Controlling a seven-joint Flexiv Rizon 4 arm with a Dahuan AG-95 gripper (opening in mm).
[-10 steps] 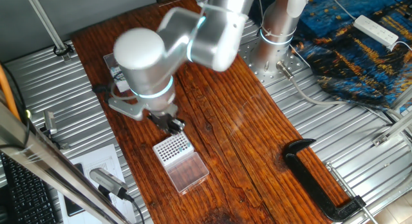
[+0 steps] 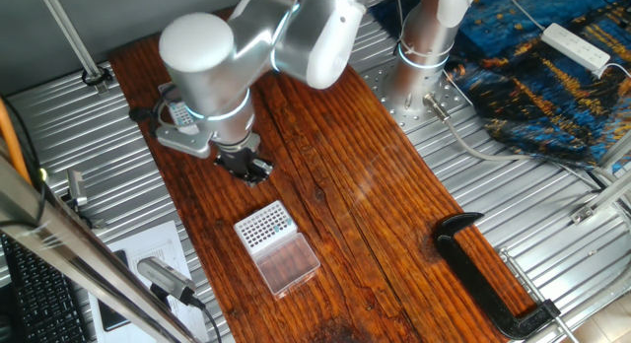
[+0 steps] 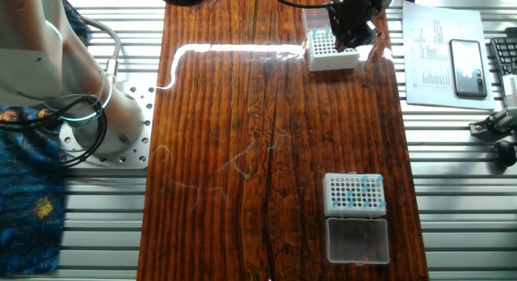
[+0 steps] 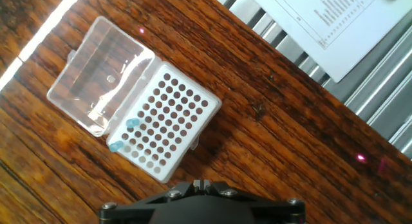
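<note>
A white rack box [image 2: 265, 228] full of round holes lies on the wooden table, its clear lid [image 2: 289, 263] folded open. In the wrist view this rack [image 4: 166, 121] holds two light blue pieces [image 4: 132, 123] near its hinge side; most holes look empty. My gripper [image 2: 260, 172] hangs just behind the rack in exterior view 1. Its black fingers meet at the bottom of the wrist view, with nothing clear between them. A second rack [image 3: 355, 194] with several blue pieces stands farther along the table, partly hidden by the arm in exterior view 1.
A black clamp [image 2: 483, 274] grips the table's right edge in exterior view 1. Papers with a phone [image 3: 468, 68] lie off the table on the metal slats. Bare wood [image 3: 242, 160] stretches between the two racks and toward the arm's base.
Over the last second my gripper has drawn back from the near rack, toward the back left in exterior view 1. Both rack boxes stay in place. Little but the arm's position differs from a second ago.
</note>
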